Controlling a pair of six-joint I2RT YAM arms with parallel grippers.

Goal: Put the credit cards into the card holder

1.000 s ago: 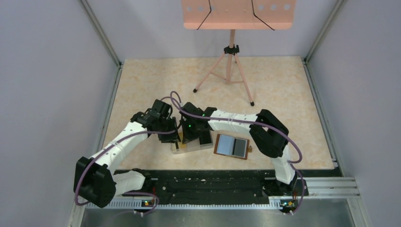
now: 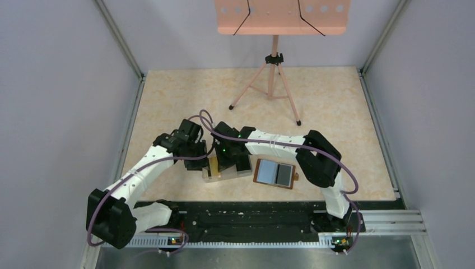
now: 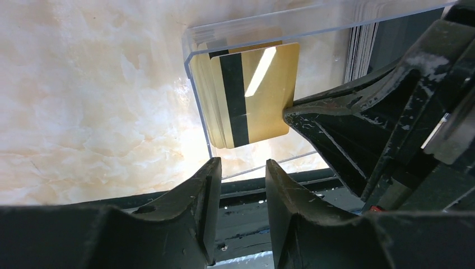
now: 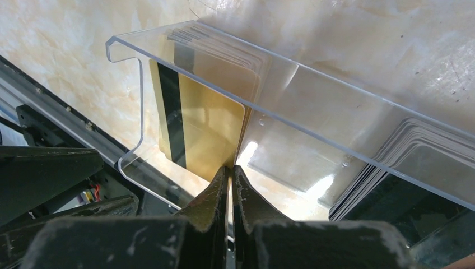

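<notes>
Gold cards with a dark stripe (image 3: 269, 92) lean in a stack at the left end of a clear tray (image 4: 313, 95); the front one stands slightly apart from those behind. My left gripper is partly open over the tray's front side, its fingers apart and empty. Shut, with no card between its fingers, my right gripper has its tips at the right edge of the front gold card. A brown card holder (image 2: 275, 173) lies open to the right of the tray, showing a light blue and a dark grey panel.
Several dark cards (image 4: 414, 207) stand at the tray's other end, with an empty stretch between the stacks. Both arms crowd closely over the tray. A pink stand (image 2: 274, 73) occupies the back; the table's right side (image 2: 347, 145) is clear.
My left gripper has shifted slightly to the left, away from the right one, uncovering more of the gold cards. The right arm has hardly moved; tray and holder have stayed in place.
</notes>
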